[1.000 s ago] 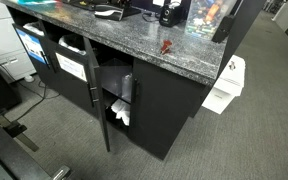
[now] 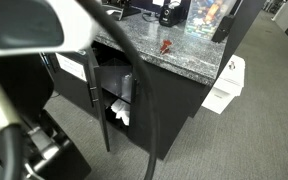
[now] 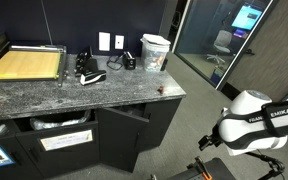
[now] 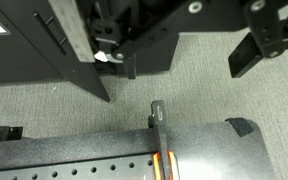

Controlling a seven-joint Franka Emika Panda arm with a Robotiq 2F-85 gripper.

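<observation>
At the top of the wrist view my gripper stands open, its dark fingers set wide apart with grey carpet and part of the black cabinet showing between them. Ahead of the arm, a black cabinet door is swung out from the counter. A white item lies low inside that cabinet. On the granite countertop a small reddish object rests near the right end. The white arm reaches in from the right in the second exterior view, where the fingers are hard to make out.
A black perforated mounting plate edges the bottom of the wrist view. A clear tub and a wooden board stand on the counter. Beyond its end sits a white box. Open carpet lies to the right.
The arm has swung into the left side of exterior view 1, covering the left cabinets and part of the counter. The door and counter objects still in sight look unmoved.
</observation>
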